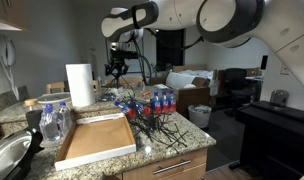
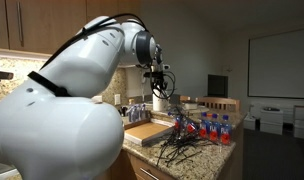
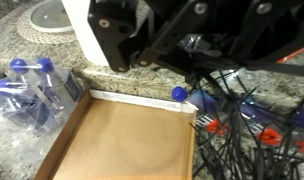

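My gripper [image 1: 117, 73] is high above the counter, to the right of the white paper roll [image 1: 81, 85]. Its dark body fills the top of the wrist view; it looks shut, and thin black strands are held between its fingers. Thin black strands [image 1: 162, 130] lie in a tangled heap on the counter, right of the shallow tan tray [image 1: 97, 138]. The tray is empty. Behind the heap stand several small bottles [image 2: 214, 127] with blue and red on them. Clear bottles with blue caps [image 3: 37, 90] are grouped left of the tray.
A round pan or sink [image 1: 10, 153] lies at the counter's left end, beside a dark-capped container [image 1: 32, 113]. Bare granite [image 1: 192, 143] shows along the front right edge. Beyond the counter are chairs [image 2: 224, 103].
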